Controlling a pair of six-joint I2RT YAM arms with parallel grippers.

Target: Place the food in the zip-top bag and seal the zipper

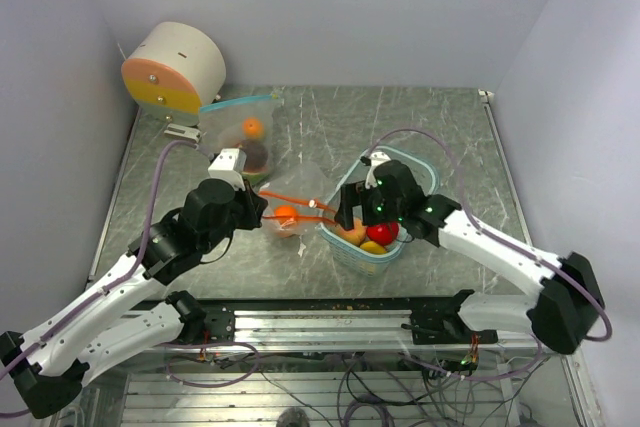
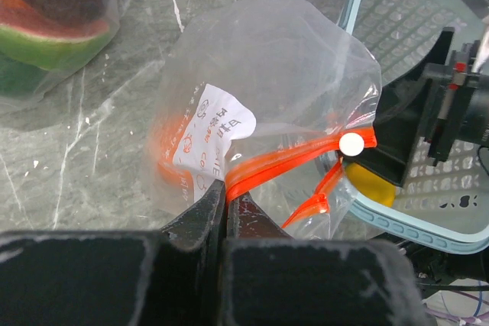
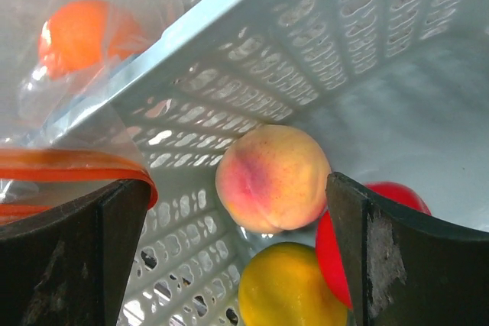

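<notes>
A clear zip bag (image 2: 267, 59) with an orange zipper (image 2: 294, 154) lies on the table, and an orange fruit (image 1: 286, 216) shows through its film. My left gripper is shut on one end of the zipper edge. Over the blue basket (image 1: 427, 169) my right gripper stands open, nothing between its fingers. A peach (image 3: 271, 179) lies below and between those fingers. Beside the peach are a yellow fruit (image 3: 290, 288) and a red fruit (image 3: 397, 196), partly hidden by a finger. Orange zipper strips reach the left finger in the right wrist view.
Behind my left gripper is a second bag with a blue zipper (image 1: 236, 102), holding an orange and a watermelon piece (image 2: 57, 43). A white and yellow rounded bin (image 1: 175, 67) stands at the back left. Table (image 1: 470, 147) right of the basket is clear.
</notes>
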